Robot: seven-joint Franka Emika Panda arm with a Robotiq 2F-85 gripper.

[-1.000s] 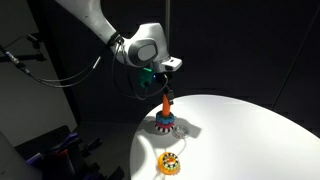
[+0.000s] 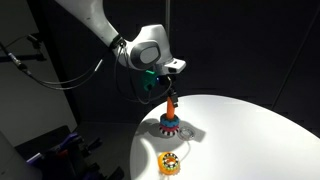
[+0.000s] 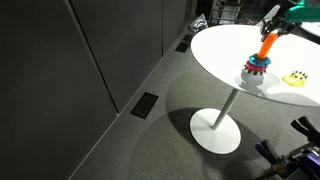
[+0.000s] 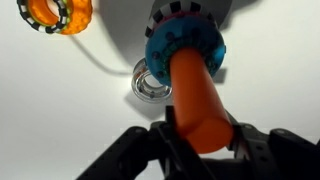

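Observation:
An orange post [image 2: 170, 106] stands upright through a blue ring [image 2: 169, 119], with a red-and-white studded ring [image 2: 169, 129] below it. My gripper [image 2: 172, 97] is above the table, shut on the upper end of the post. In the wrist view the orange post [image 4: 197, 95] points up between the dark fingers, with the blue ring [image 4: 180, 38] around its lower part. From the second exterior view, the post [image 3: 268, 44] and the rings look close to the tabletop; whether they touch it, I cannot tell.
A small clear-and-silver ring [image 2: 187, 134] lies right beside the stack. An orange-yellow ring piece [image 2: 168, 163] with a black-and-white ring on it sits nearer the front. Much of the white round table [image 2: 250, 135] to the right is bare.
Gripper, post and stacked rings have shifted slightly right in the first exterior view. The clear ring appears to have shifted the same way. The orange-yellow piece stays put.

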